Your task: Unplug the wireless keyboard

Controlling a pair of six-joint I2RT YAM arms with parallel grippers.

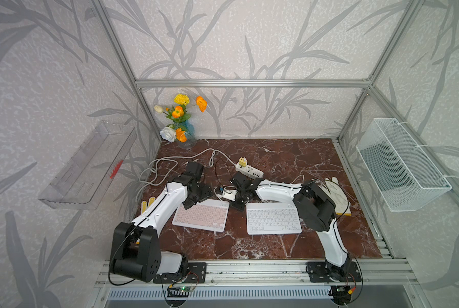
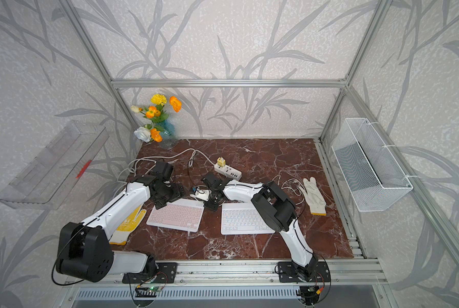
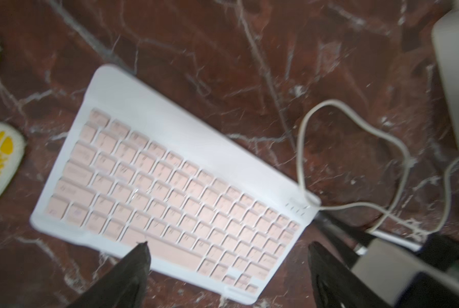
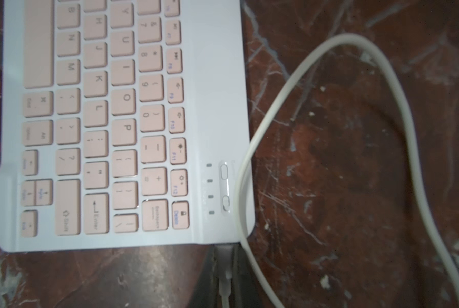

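Note:
The pink-keyed keyboard point(image 1: 200, 216) lies on the front left of the marble table point(image 1: 224, 246). Its white cable point(image 4: 411, 154) loops behind it, and a plug point(image 4: 224, 259) meets the right side of its bottom end in the right wrist view. My right gripper is at that plug, its fingers on either side of it, looking shut on it. My left gripper hangs open above the keyboard, with nothing held between its fingers.
A second white keyboard point(image 1: 273, 220) lies to the right. A power strip point(image 1: 248, 169) with a yellow adapter is behind. Gloves point(image 2: 314, 197) lie at both sides, and a vase of flowers point(image 1: 186, 138) stands at the back left.

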